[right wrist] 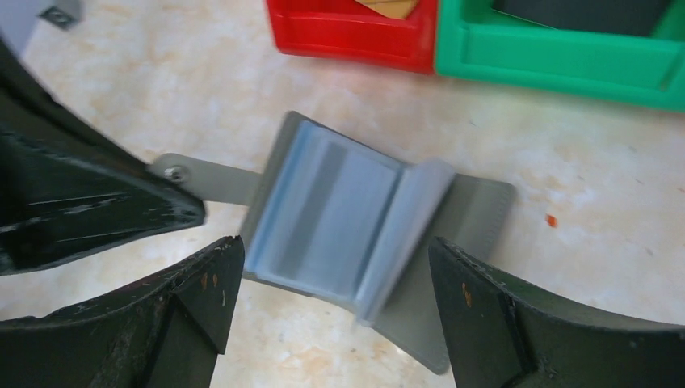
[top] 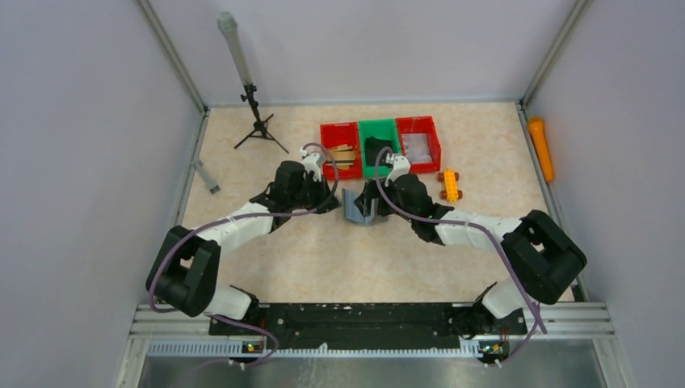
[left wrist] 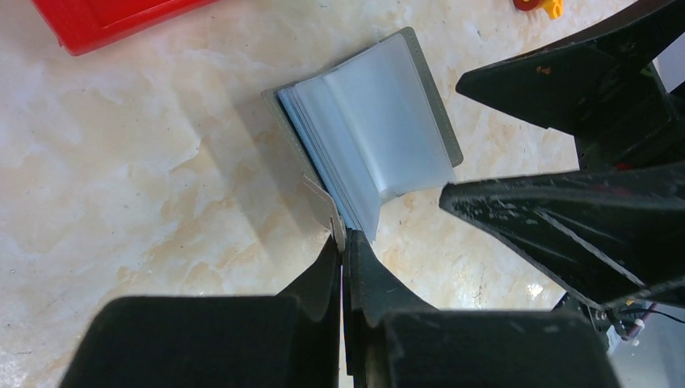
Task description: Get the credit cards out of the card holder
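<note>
The grey card holder [top: 353, 207] lies open on the table between my two arms. Its clear, bluish sleeves [right wrist: 327, 214] fan out, one standing partly up in the middle; I cannot make out a separate card. On the holder's left, a grey strap with a snap [right wrist: 222, 183] runs into my left gripper, which is shut on it. Over the sleeves is my right gripper, its fingers wide apart and nothing gripped between them. From the left wrist view, its dark fingers [left wrist: 557, 206] are beside the holder's right side.
Behind the holder stand a red bin [top: 339, 172] with wooden pieces, a green bin [top: 379, 128] with something black, and another red bin [top: 437, 145]. A yellow toy car [top: 451, 185] sits to the right. The front of the table is clear.
</note>
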